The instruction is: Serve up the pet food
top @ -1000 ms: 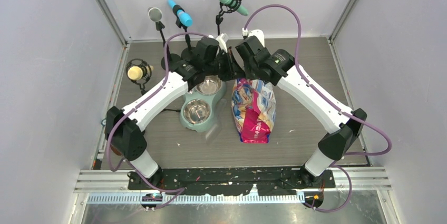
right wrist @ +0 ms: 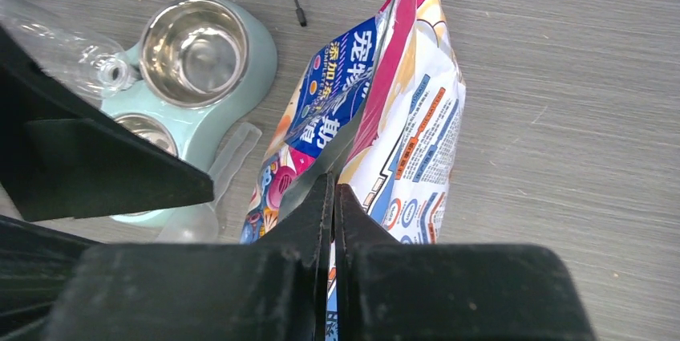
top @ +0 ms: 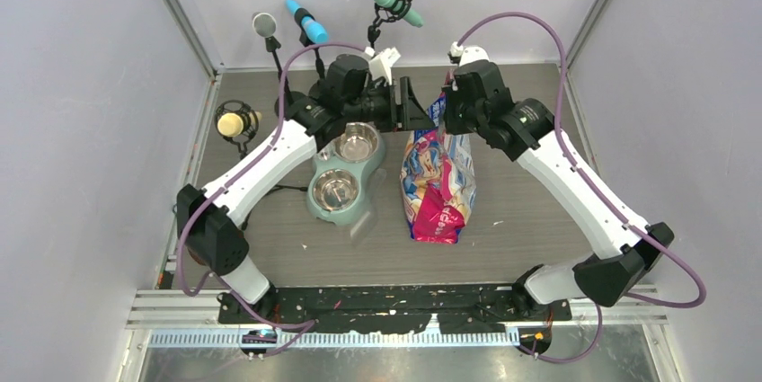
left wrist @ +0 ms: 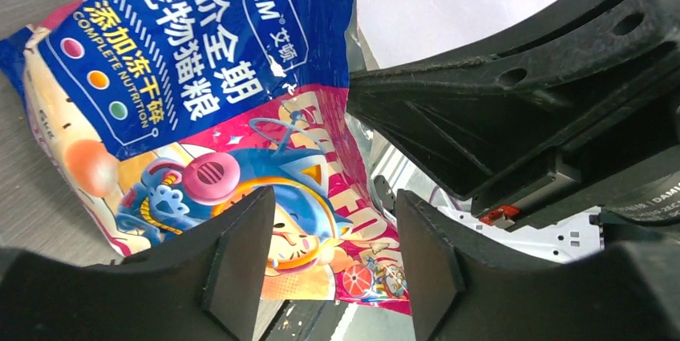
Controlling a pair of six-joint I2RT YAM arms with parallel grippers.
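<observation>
The pet food bag, pink, blue and white with cartoon print, stands upright on the table right of the bowls. My right gripper is shut on the bag's upper edge; the printed blue side and the white side spread apart above its fingertips, a gap showing between them. In the left wrist view, my left gripper is part open, its fingers apart in front of the bag's printed face, holding nothing. The green double-bowl feeder has two metal bowls, which look empty; my left arm partly covers its far end.
A clear plastic bottle lies beside the feeder in the right wrist view, and a translucent scoop between feeder and bag. Several toy-like holders stand at the back left, including a blue one. Table right of the bag is clear.
My right gripper has moved right, and the bag's top has leaned right with it. The left gripper came a little right, its fingers now wider apart.
</observation>
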